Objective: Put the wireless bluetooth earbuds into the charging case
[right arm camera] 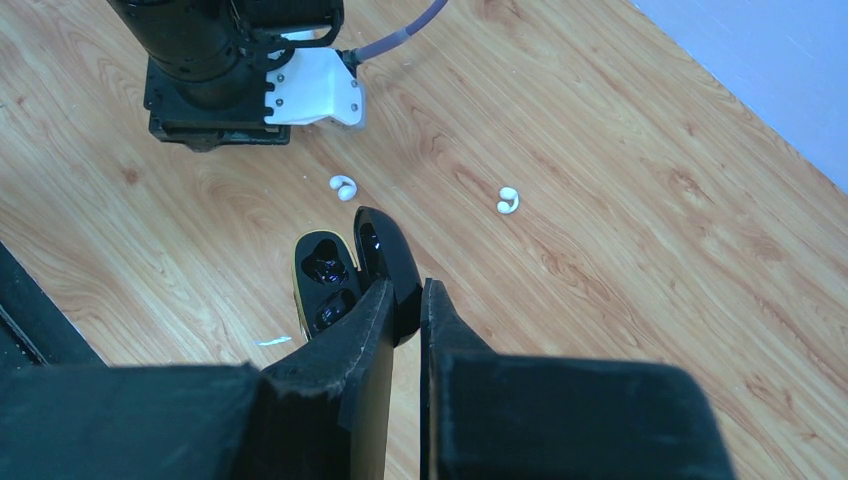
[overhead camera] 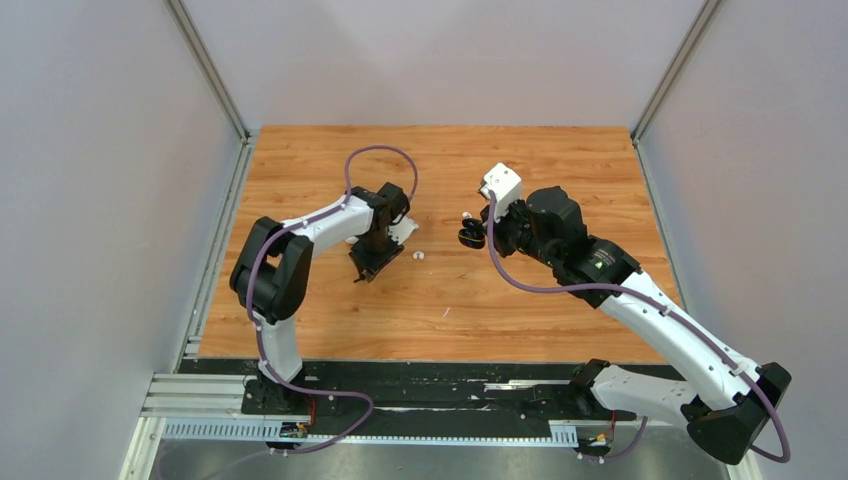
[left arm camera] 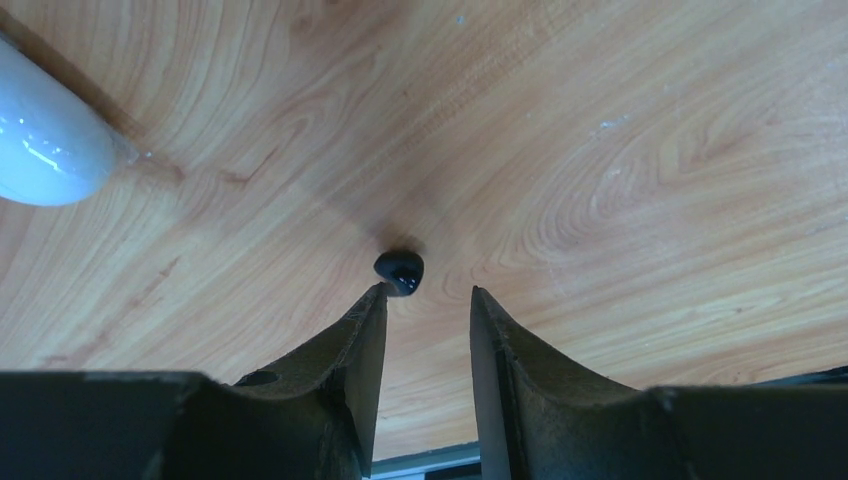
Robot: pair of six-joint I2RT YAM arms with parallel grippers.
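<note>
A small black earbud [left arm camera: 400,270] lies on the wooden table, close to the left finger's tip in the left wrist view. My left gripper is low over the table, its fingers parted with nothing between them. My right gripper is shut on the edge of the black charging case [right arm camera: 322,272], holding it above the table. The case stands open, its two hollows showing; whether anything sits in them is too dark to tell. From above, the earbud [overhead camera: 360,279] shows just at the left gripper's tip.
One white C-shaped piece [right arm camera: 343,187] lies between the arms, another [right arm camera: 508,200] farther back. A white rounded object [left arm camera: 45,130] rests beside the left gripper. A thin white scrap [overhead camera: 446,312] lies near the front. Much of the table is bare.
</note>
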